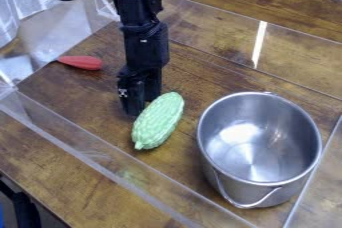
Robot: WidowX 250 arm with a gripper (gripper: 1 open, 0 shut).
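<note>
My black gripper (pixel 131 96) reaches down from the top of the view to the wooden surface, just behind a pale green ribbed corn-like vegetable (pixel 158 121). The dark fingers blend together, so I cannot tell whether they are open or shut. A red pepper-like object (pixel 79 62) lies to the left of the arm. A steel pot (pixel 258 147) stands at the right.
Clear plastic walls (pixel 94 150) edge the wooden work area at the front and left. Bare wood (pixel 201 62) is free at the back right and at the front left.
</note>
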